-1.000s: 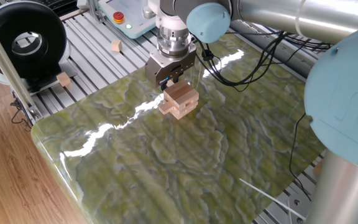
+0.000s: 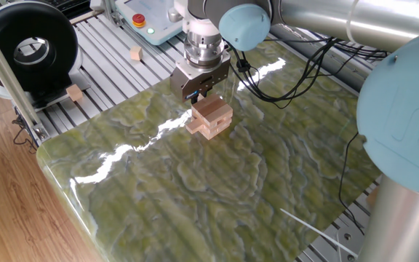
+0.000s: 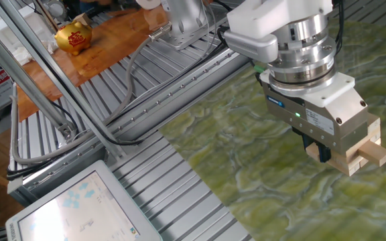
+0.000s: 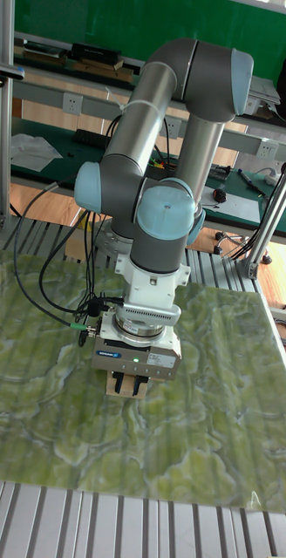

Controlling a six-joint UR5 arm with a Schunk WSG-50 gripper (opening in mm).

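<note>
A small stack of pale wooden blocks point(image 2: 212, 113) stands on the green marbled table. One block point(image 2: 194, 126) juts out from its side, low down; in exterior view 2 the end of this jutting block point(image 3: 374, 153) shows past the gripper body. My gripper point(image 2: 199, 98) hangs right at the stack, its fingers pointing down. From the front, in exterior view 3, two dark fingers point(image 4: 119, 384) stand a little apart, with wood point(image 4: 99, 383) behind and between them. Whether they grip a block or only stand close to the stack is hidden.
Two loose wooden blocks lie off the marbled surface: one block point(image 2: 136, 53) on the slatted bed, another block point(image 2: 74, 92) near the black ring-shaped device point(image 2: 29, 49). Cables point(image 2: 297, 87) loop beside the arm. The marbled table point(image 2: 166, 204) is clear around the stack.
The arm and the stack stay in the same place. At most the fingers have shifted very slightly, too little to tell surely.
</note>
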